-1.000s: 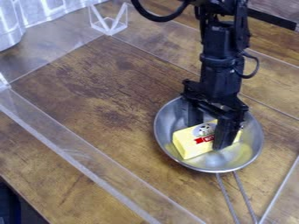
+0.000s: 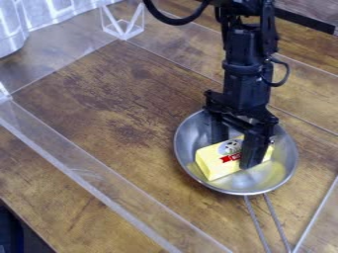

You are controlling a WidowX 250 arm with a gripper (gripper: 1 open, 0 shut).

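Observation:
A metal pan [image 2: 199, 128] with a long wire handle sits on the wooden table. In it lies a yellow box with a red-and-white label [image 2: 215, 162], like a butter pack. My black gripper [image 2: 240, 138] reaches down into the pan from above, its fingers around or just over the box's back part. Whether they grip it or stand open about it I cannot tell.
The wooden table [image 2: 99, 104] is clear left of the pan. A clear plastic object [image 2: 123, 22] stands at the back left, near white fabric. A transparent strip runs along the near left edge.

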